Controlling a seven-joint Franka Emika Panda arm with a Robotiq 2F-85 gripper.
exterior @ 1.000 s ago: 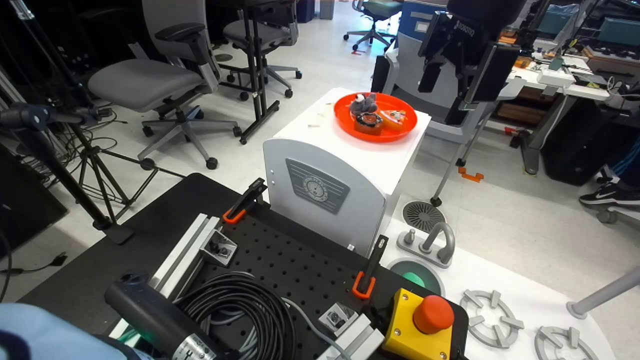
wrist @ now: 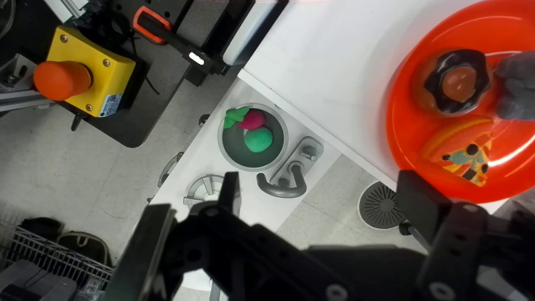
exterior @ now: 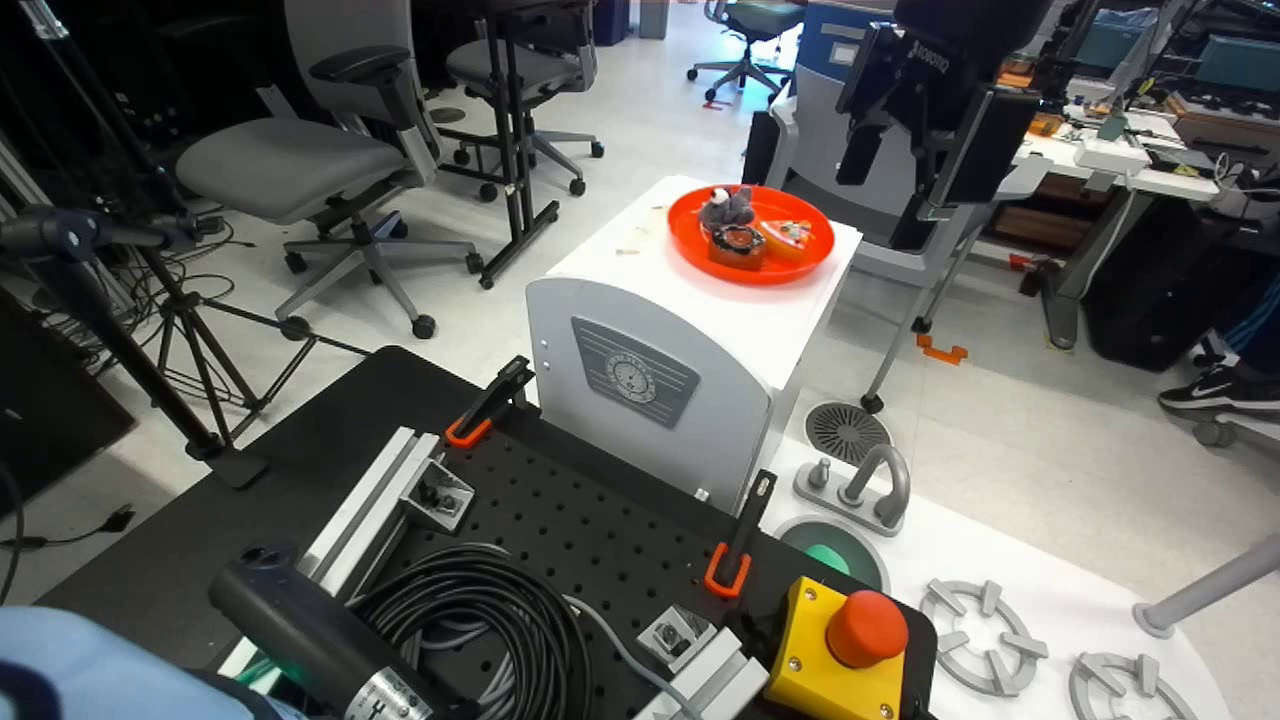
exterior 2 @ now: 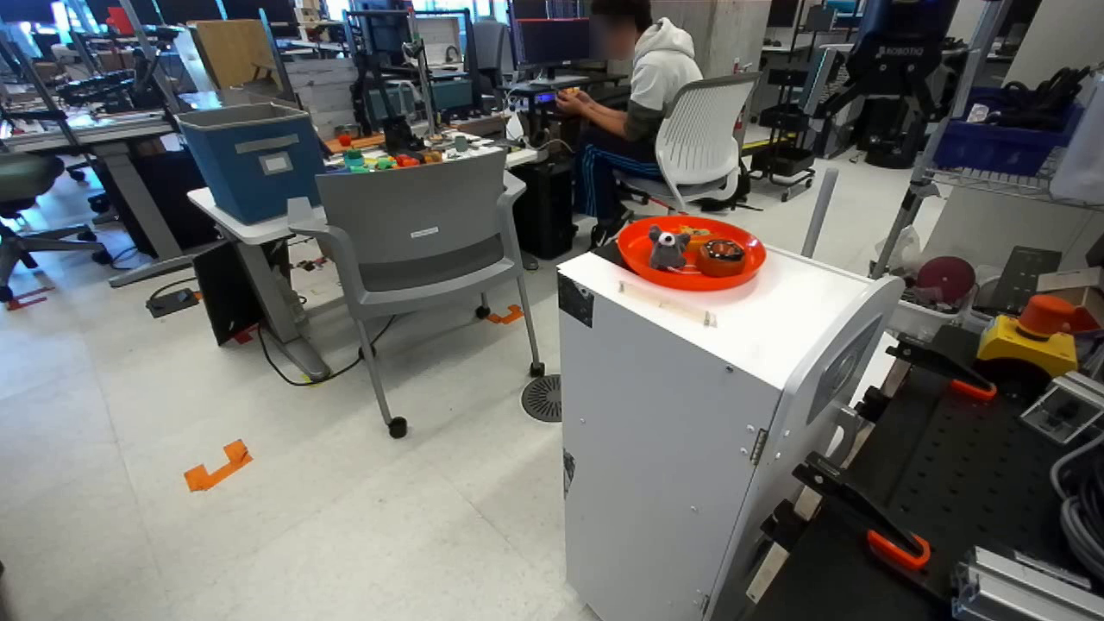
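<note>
My gripper (exterior: 912,168) hangs open in the air, high up and to the right of the red plate (exterior: 696,254), with nothing between its fingers. The plate rests on the white cabinet top. On it sit a grey plush toy (exterior 2: 668,248), a brown round piece with a dark ring (exterior 2: 721,257) and an orange wedge with a patterned face (wrist: 464,158). In the wrist view the fingers (wrist: 145,246) stand wide apart. A small sink (wrist: 238,155) holds a green rounded object (wrist: 258,140) and a magenta object with green leaves (wrist: 252,119).
A grey faucet (wrist: 296,183) rises beside the sink, with stove burners (exterior: 985,637) farther along the counter. A yellow box with a red button (exterior: 845,649) stands by the black table. Much of the cabinet top (wrist: 341,60) beside the plate is bare.
</note>
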